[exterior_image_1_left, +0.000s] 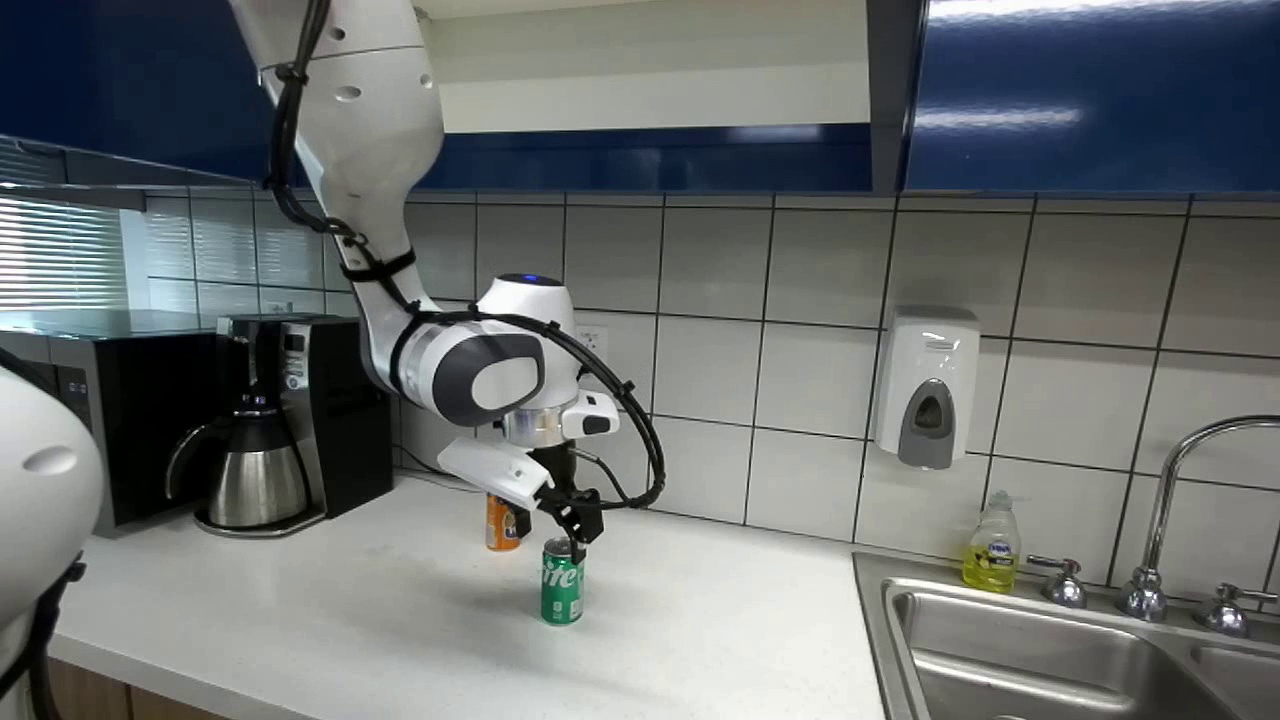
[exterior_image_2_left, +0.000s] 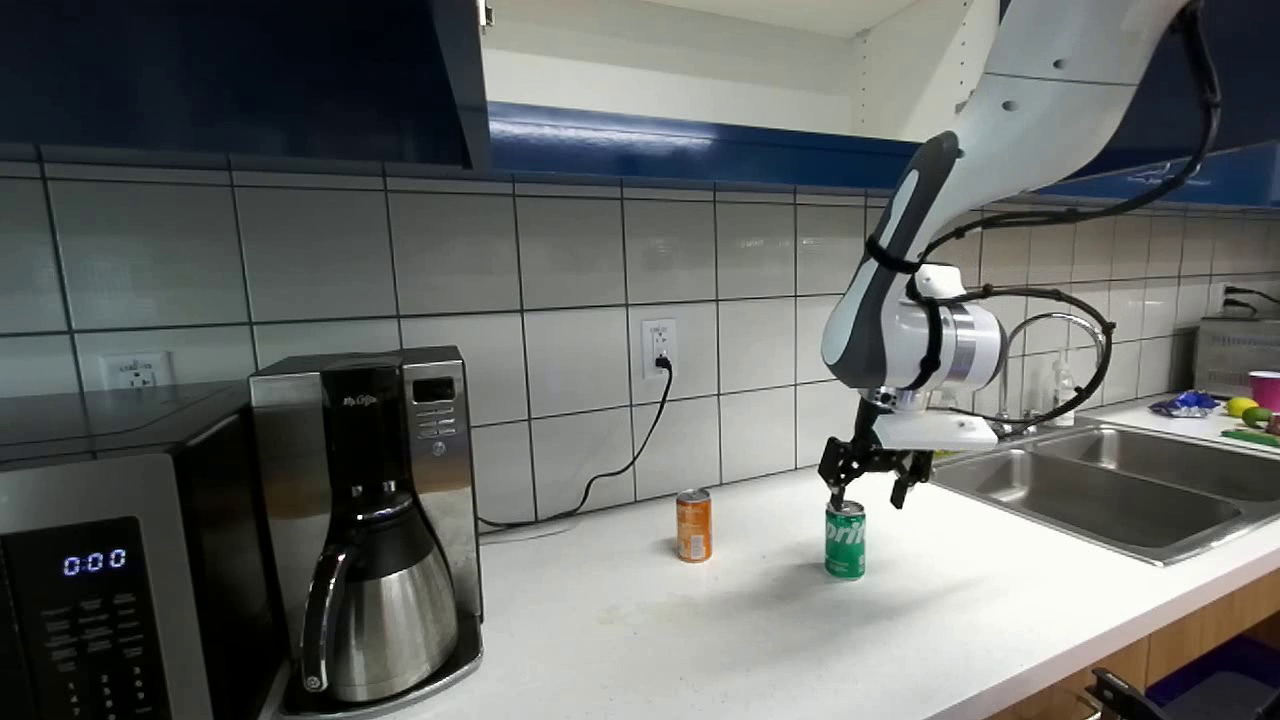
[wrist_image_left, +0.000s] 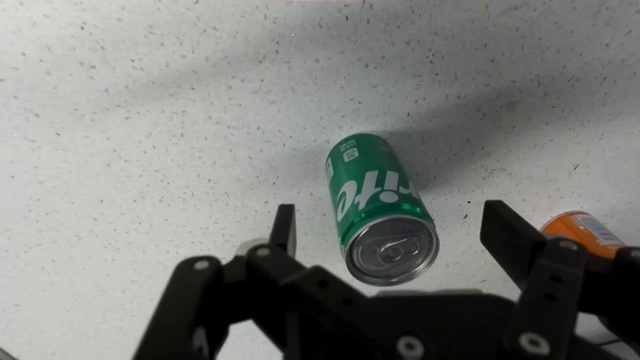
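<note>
A green Sprite can (exterior_image_1_left: 561, 588) stands upright on the white counter. My gripper is open just above it; in the wrist view one finger is on each side of the can's silver top, with visible gaps. From the other side, the gripper (exterior_image_2_left: 873, 492) appears at the height of the can's rim, its fingers apart and nothing held. An orange can (exterior_image_2_left: 693, 526) is upright nearer the backsplash, partly covered by the gripper in the first exterior view.
At the left are a coffee maker (exterior_image_2_left: 444, 480) with a steel carafe and a microwave (exterior_image_2_left: 102, 576). To the right lies the sink (exterior_image_1_left: 1044, 648), with a soap bottle (exterior_image_1_left: 992, 546) behind it. The counter (exterior_image_1_left: 720, 636) between is otherwise bare.
</note>
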